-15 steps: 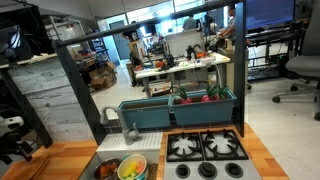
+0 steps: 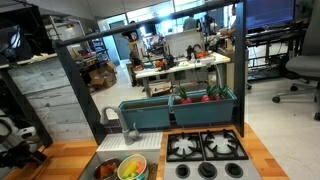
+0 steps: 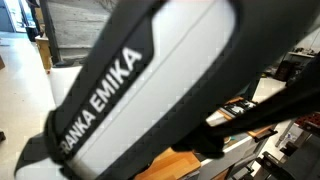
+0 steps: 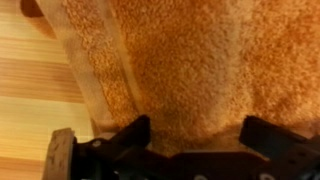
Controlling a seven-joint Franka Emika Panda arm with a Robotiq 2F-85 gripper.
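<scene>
An orange-brown towel [image 4: 200,65] with a stitched hem fills most of the wrist view, lying on light wood. My gripper is open above it, its two dark fingers wide apart. The towel spreads beneath and between them; whether the fingertips touch it I cannot tell. At the far left of exterior view 1, part of the gripper [image 2: 22,152] shows low over the counter. The white arm [image 3: 135,80] blocks much of exterior view 2 and hides the gripper there.
Right of the gripper is a sink [image 2: 126,155] with a colander [image 2: 132,168] and bowls in it, under a faucet [image 2: 113,122]. A stove [image 2: 207,152] stands farther right. Behind them is a teal planter box [image 2: 203,110] with red items. Bare wood [image 4: 40,100] borders the towel.
At the left edge of exterior view 1, the gripper has shifted slightly right and lower. Sink, stove and planter stay as they were.
</scene>
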